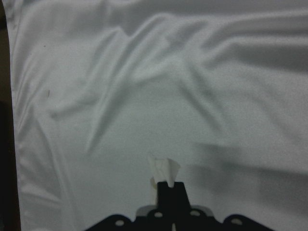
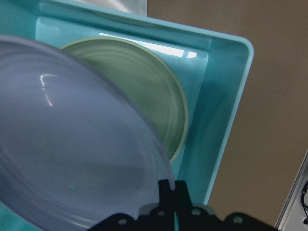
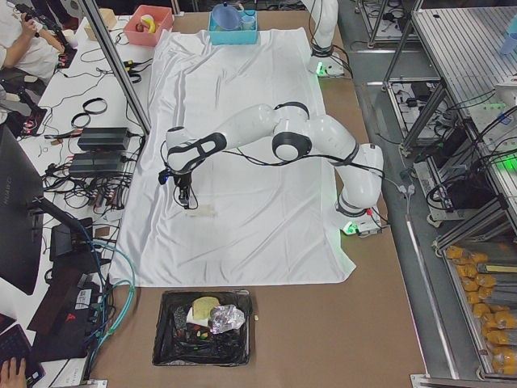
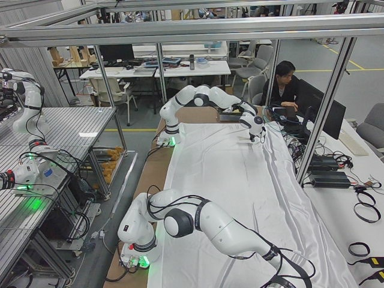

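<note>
My left gripper [image 3: 184, 202] is low over the white cloth, its fingers closed on a pale, crumpled thin piece [image 1: 163, 168] like tissue; a pale strip lies under it in the camera left view. My right gripper is shut on the rim of a translucent blue bowl or plate [image 2: 72, 130], which hangs tilted over a turquoise bin [image 2: 221, 120] holding a green plate [image 2: 159, 96].
A black lined bin [image 3: 170, 339] with foil and a sponge-like item stands at the near end. A red box [image 3: 148, 36] with a banana sits at the back left. The cloth middle is clear.
</note>
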